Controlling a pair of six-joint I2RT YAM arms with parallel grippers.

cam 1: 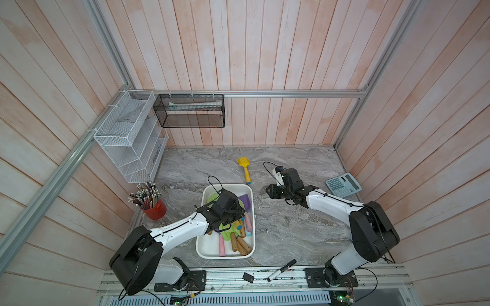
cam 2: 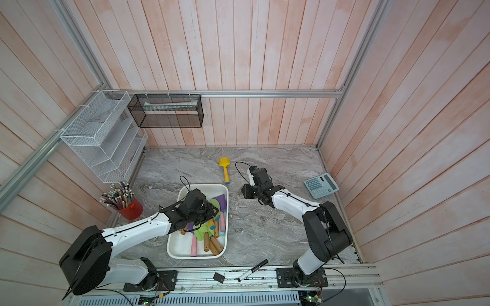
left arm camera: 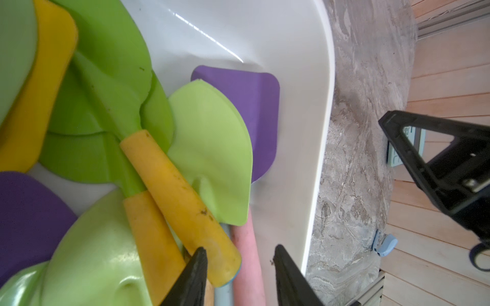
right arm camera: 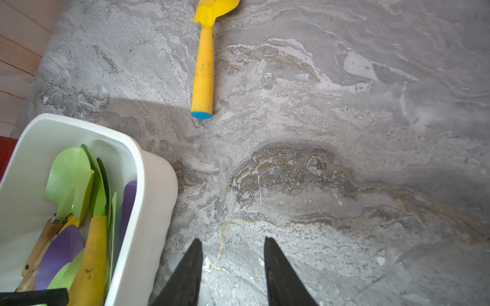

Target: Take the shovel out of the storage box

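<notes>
The white storage box (cam 1: 200,250) on the table is packed with shovels in green, purple and yellow, with pink, yellow and wooden handles. My left gripper is open over its right part; in the left wrist view a yellow handle (left arm camera: 178,204) and a pink handle (left arm camera: 247,260) lie at its fingertips, a light green blade (left arm camera: 209,142) beyond. My right gripper stands open above bare table right of the box, nothing between its fingers. A yellow shovel (right arm camera: 204,66) lies on the table behind the box.
A red pot of pens (cam 1: 154,209) stands left of the box, below white wire shelves (cam 1: 125,137). A calculator (cam 1: 343,184) lies at the far right. A black wire basket (cam 1: 188,109) hangs on the back rail. The table right of the box is clear.
</notes>
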